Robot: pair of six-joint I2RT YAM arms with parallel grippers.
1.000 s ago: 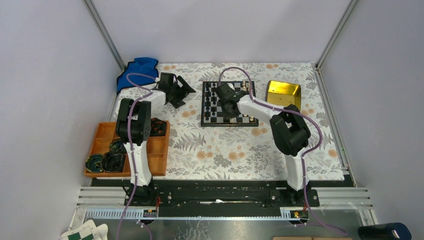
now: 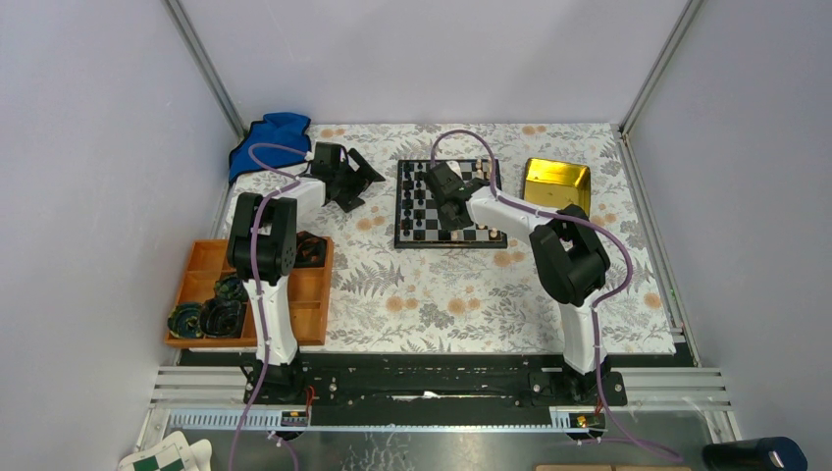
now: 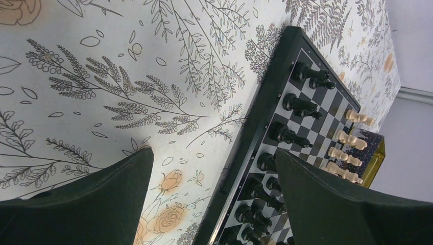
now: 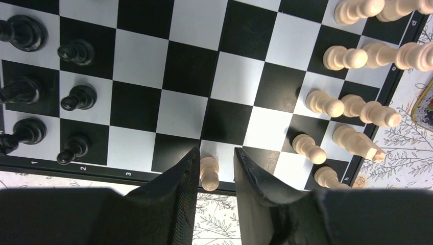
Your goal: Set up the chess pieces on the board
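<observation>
The chessboard (image 2: pixel 412 240) lies mid-table, black pieces along the left side, white along the right. In the right wrist view a lone white pawn (image 4: pixel 209 173) stands on the near edge row, just under my right gripper, which is open with nothing gripped. Other white pawns (image 4: pixel 324 104) and black pawns (image 4: pixel 76 99) stand in lines. My left gripper (image 2: pixel 353 186) is open beside the board's left, over bare cloth; the board's edge shows in the left wrist view.
A gold tray (image 2: pixel 556 172) sits right of the board. A wooden organizer (image 2: pixel 309 304) with dark containers is at the front left, a blue cloth (image 2: pixel 265 147) at the back left. The front middle of the table is clear.
Very little differs in the top view; the right gripper has shifted at most slightly over the board. The left arm is unmoved.
</observation>
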